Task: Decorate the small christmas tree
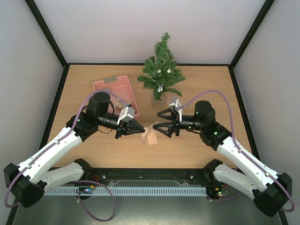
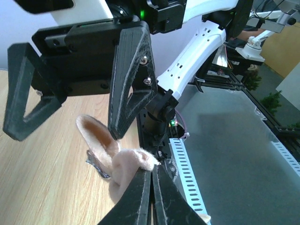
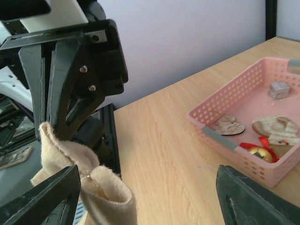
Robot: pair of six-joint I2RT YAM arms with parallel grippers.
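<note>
A soft pale-pink cloth ornament (image 1: pixel 149 134) hangs above the middle of the table, with my left gripper (image 1: pixel 142 130) shut on it. In the left wrist view, the ornament (image 2: pixel 125 166) rises from the tips of the shut fingers, a small shiny clip on its side. Facing it is my right gripper (image 1: pixel 156 123), fingers apart. The right wrist view has the cloth beside one right finger (image 3: pixel 51 199), with a wide gap across to the other. The green Christmas tree (image 1: pixel 162 70) stands at the back, bearing a few small white ornaments.
A pink basket (image 1: pixel 132 96), partly under my left arm, holds cloth ornaments (image 3: pixel 276 127), a gold bell (image 3: pixel 260 153) with red ribbon, and a small silver box (image 3: pixel 279 90). The front of the table (image 1: pixel 112 154) is clear.
</note>
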